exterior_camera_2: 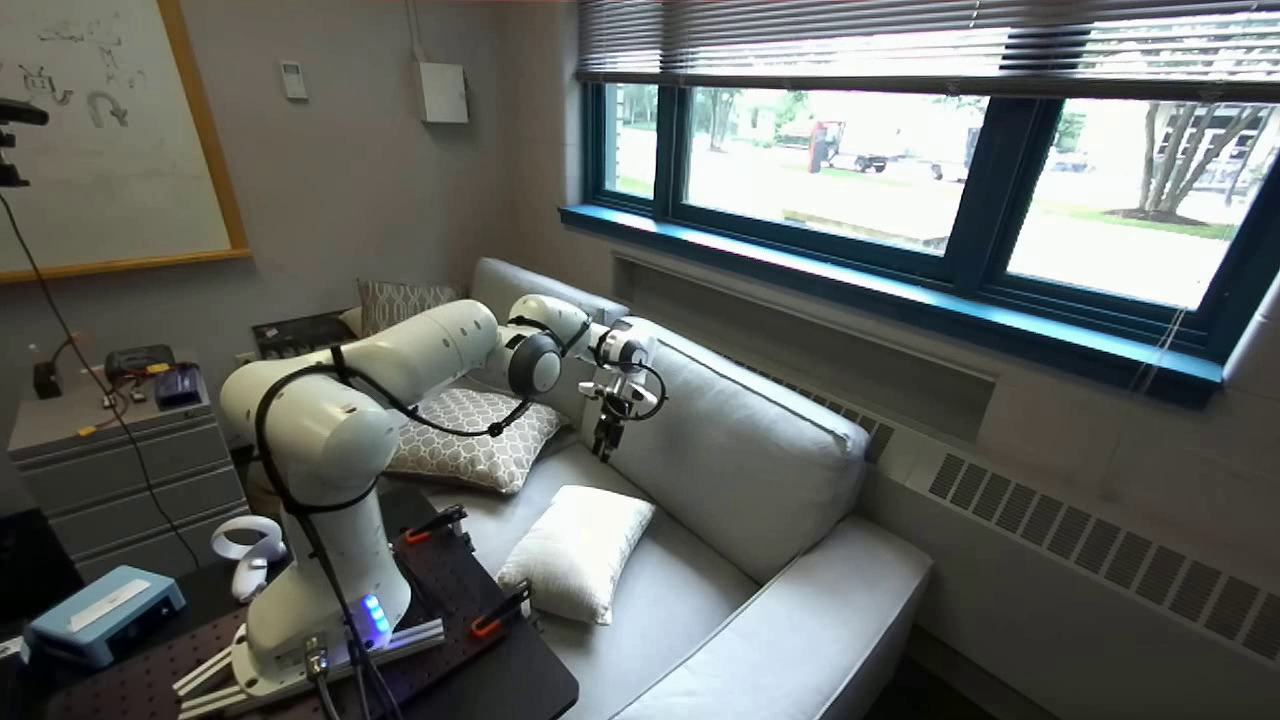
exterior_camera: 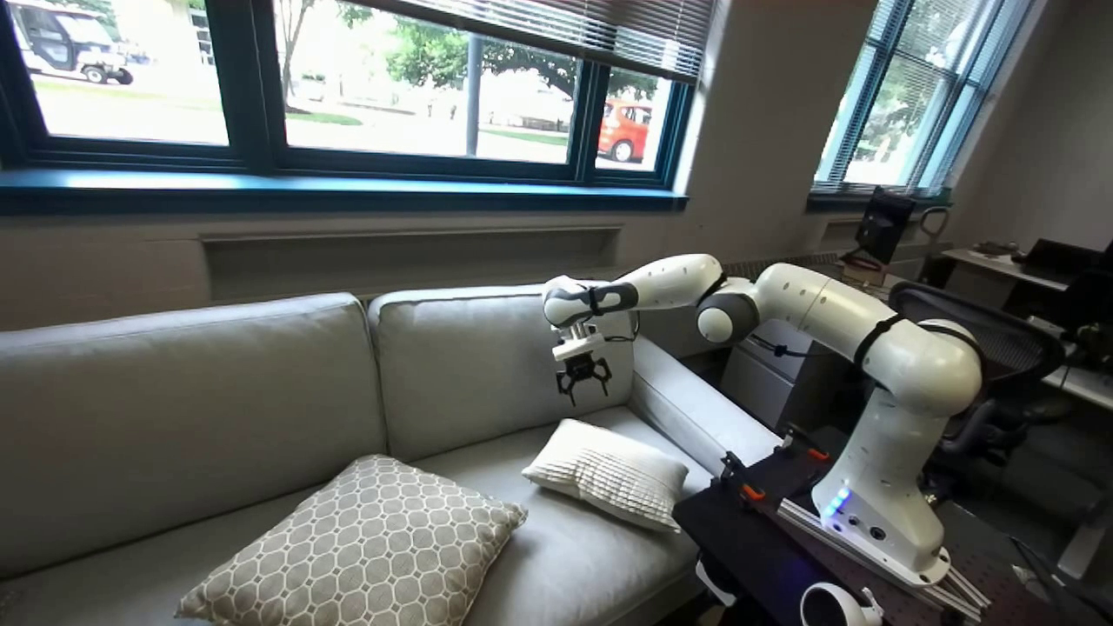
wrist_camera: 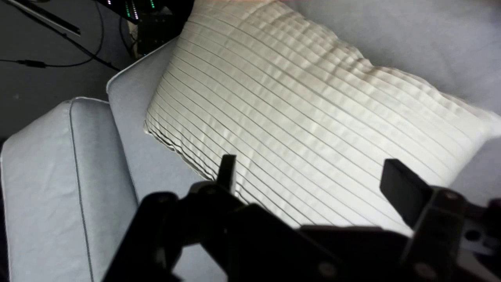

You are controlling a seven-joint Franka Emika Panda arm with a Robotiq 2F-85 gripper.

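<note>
A white pleated pillow point(exterior_camera: 608, 471) lies on the sofa seat, close to the robot's table. In the wrist view the same pillow point(wrist_camera: 300, 108) fills the middle, its stripes running diagonally. My gripper point(exterior_camera: 587, 396) hangs above the seat, tilted a little, on the backrest side of the pillow. It stands open, with its two fingers wide apart and nothing held between them. From the other side, the gripper point(exterior_camera_2: 605, 454) shows in front of the backrest, clear of the pillow. A larger beige pillow point(exterior_camera: 360, 548) with a honeycomb pattern lies farther along the sofa.
The sofa backrest point(exterior_camera: 485, 360) rises behind the gripper, and the armrest point(exterior_camera: 704, 402) bounds the seat at one end. Orange-tipped clamps point(exterior_camera_2: 486, 624) stick up along the edge of the dark table point(exterior_camera_2: 528, 666). Bare seat point(exterior_camera_2: 702, 576) shows between white pillow and backrest.
</note>
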